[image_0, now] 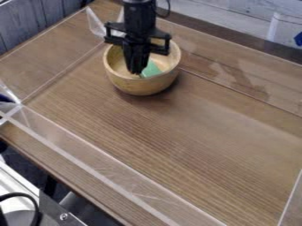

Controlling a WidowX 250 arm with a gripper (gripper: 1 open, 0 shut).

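A round tan bowl (140,84) stands on the wooden table at the upper middle of the camera view, with a green object (153,69) inside it. My dark gripper (137,67) reaches down into the bowl, its fingers close together over or beside the green object, which it partly hides. Whether anything thin is between the fingertips is too small to tell.
The wooden table (177,159) is largely bare to the front and right. Clear plastic lines its left edge, with cables and metal parts at the lower left. A light panel edges the back right.
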